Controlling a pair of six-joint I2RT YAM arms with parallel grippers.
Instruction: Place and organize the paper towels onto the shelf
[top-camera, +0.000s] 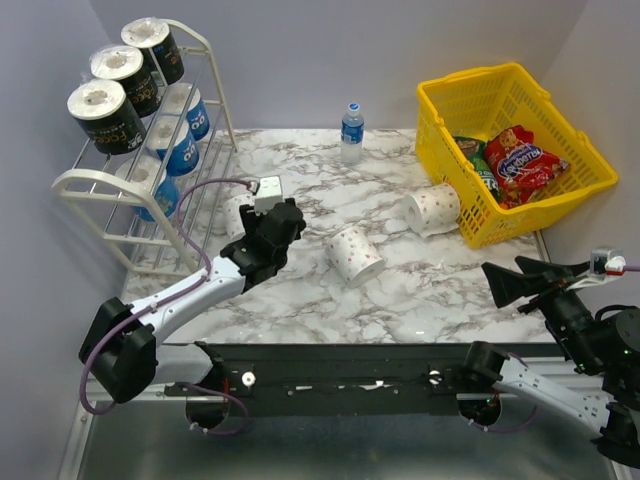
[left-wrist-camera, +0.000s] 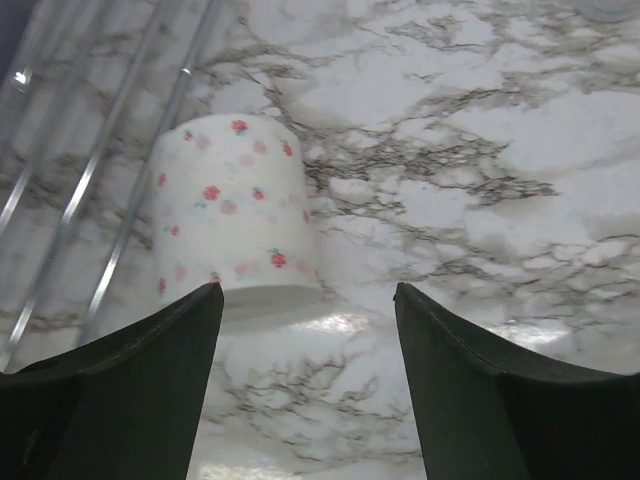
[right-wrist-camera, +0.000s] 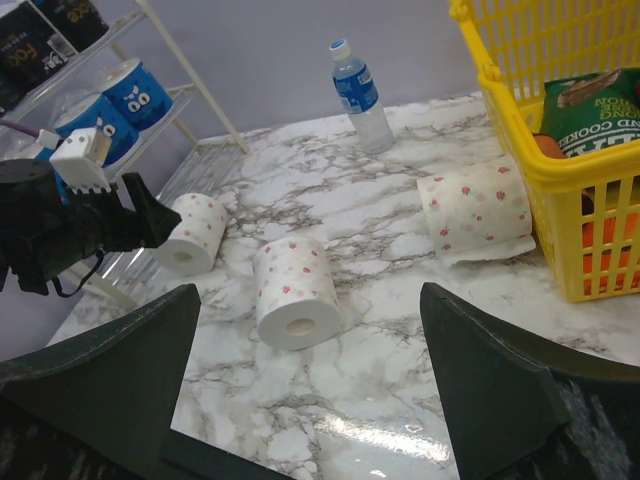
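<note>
A white wire shelf (top-camera: 130, 228) at the left carries black-wrapped rolls (top-camera: 105, 125) on top and blue-white rolls (top-camera: 180, 150) below. Three floral rolls lie on the marble counter: one (left-wrist-camera: 230, 210) beside the shelf's bottom rails, one (top-camera: 355, 255) mid-counter, one (top-camera: 430, 208) against the basket. My left gripper is open above and just right of the roll by the shelf, nothing between its fingers. My right gripper stands open at the counter's front right, empty.
A yellow basket (top-camera: 440, 100) with snack bags fills the back right. A water bottle (top-camera: 352, 135) stands at the back middle. Bare counter lies front and centre.
</note>
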